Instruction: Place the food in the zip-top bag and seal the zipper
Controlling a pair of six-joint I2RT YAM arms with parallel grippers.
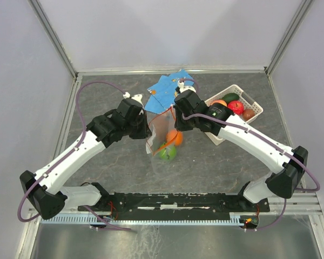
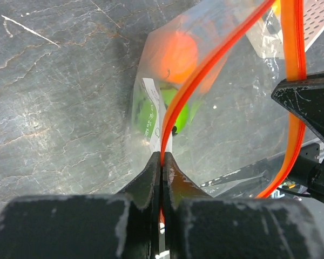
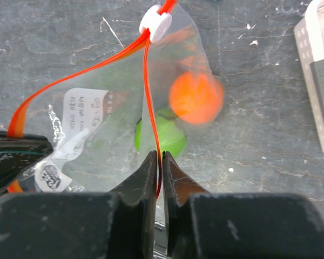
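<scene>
A clear bag (image 1: pixel 158 125) with an orange-red zip rim hangs between my two grippers, its mouth spread apart. My left gripper is shut on one side of the rim. On the opposite side, the fingers of my right gripper have the thin red rim between them. Inside the bag are an orange round fruit (image 3: pixel 196 98) and a green one (image 3: pixel 167 135) below it. The white zip slider (image 3: pixel 155 23) sits at the far end of the rim in the right wrist view. A printed white label (image 3: pixel 82 113) shows on the bag wall.
A white basket (image 1: pixel 215 140) at the right holds several more fruits and vegetables, partly behind my right arm. The blue patterned cloth (image 1: pixel 164 93) lies behind the bag. Grey tabletop is clear in front and to the left.
</scene>
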